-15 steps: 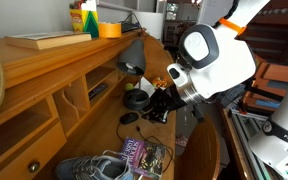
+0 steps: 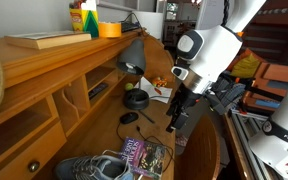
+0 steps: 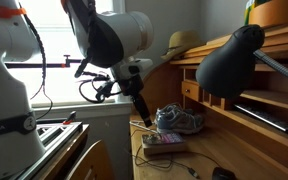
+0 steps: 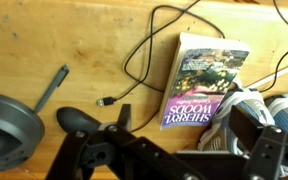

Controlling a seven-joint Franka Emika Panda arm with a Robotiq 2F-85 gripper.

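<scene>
My gripper stands open over the desk, nothing between its dark fingers. A paperback book (image 4: 196, 85) with a flowery cover lies flat beyond the fingers in the wrist view, with the sneakers (image 4: 249, 105) against its lower right. Beside the book lies a thin black cable (image 4: 147, 58), its plug toward the pen. To the left are a black mouse (image 4: 76, 120) and a dark round pan-like object (image 4: 6, 130). In exterior view 1 the gripper (image 2: 172, 127) hangs at the desk's front side, right of the mouse (image 2: 129, 117).
A dark pen-like stick (image 4: 52, 88) lies near the round object. Cubbyholes and drawers (image 2: 46, 115) line the desk's back. A grey lamp shade (image 3: 229, 65) hangs over the desk. The chair's wooden back (image 2: 206, 150) stands at the front.
In exterior view 1 the gripper has moved right and slightly down, from above the mouse area toward the desk's front edge. The book, sneakers and mouse have stayed put.
</scene>
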